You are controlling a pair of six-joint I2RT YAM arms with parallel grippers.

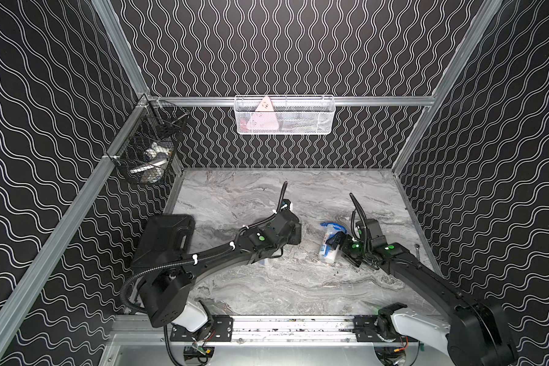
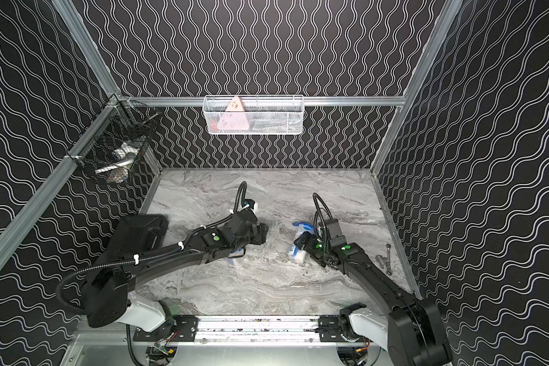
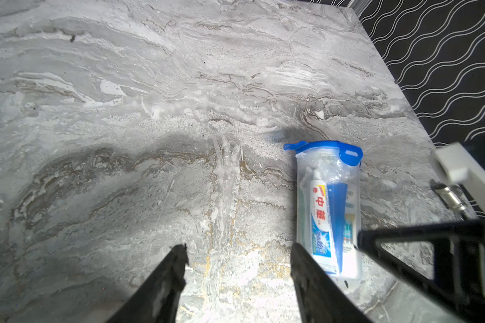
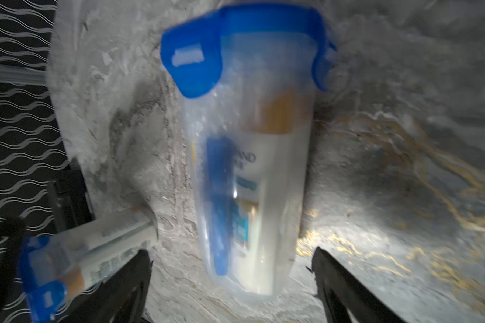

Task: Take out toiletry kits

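Observation:
A clear toiletry kit with a blue cap (image 3: 325, 202) lies on the marbled table; a toothpaste tube shows inside it. My right gripper is open, its fingers apart at the kit's lower end (image 4: 248, 177) with no grip on it. From above, the right gripper (image 2: 303, 241) is at the kit's right side (image 2: 297, 253). My left gripper is part open over bare table, left of that kit, nothing between its fingers. A second blue-capped kit (image 4: 102, 245) shows at the right wrist view's lower left, mostly hidden under the left arm from above.
A black case (image 1: 158, 244) lies at the table's left. A wrench (image 2: 388, 259) is near the right edge. A white mesh basket (image 1: 305, 116) hangs on the back wall, a black wire basket (image 1: 128, 146) on the left. The table's back is clear.

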